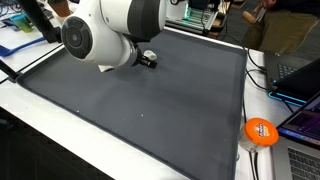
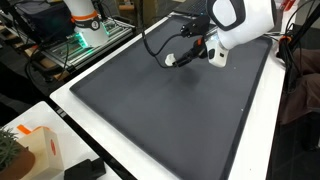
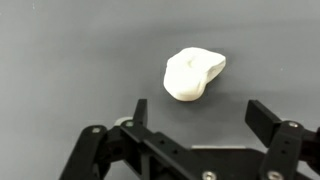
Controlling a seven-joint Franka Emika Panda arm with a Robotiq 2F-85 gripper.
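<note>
A small white, rounded, lumpy object (image 3: 193, 73) lies on the dark grey board, ahead of my gripper in the wrist view. The fingers stand wide apart with nothing between the fingers, and the object is beyond the fingertips. Exterior view 1 has the white object (image 1: 150, 55) right beside the gripper (image 1: 144, 60), near the board's far side. From the other side, exterior view 2 shows the white object (image 2: 170, 60) just left of the dark gripper (image 2: 187, 58). Part of another pale thing (image 3: 225, 149) shows behind the gripper's base in the wrist view; I cannot tell what it is.
The dark board (image 1: 160, 115) is bare across its middle and front. An orange-lidded jar (image 1: 259, 133) stands off its right edge, close to laptops (image 1: 295, 80). In exterior view 2 a plant pot (image 2: 15, 158) is at the lower left, off the board.
</note>
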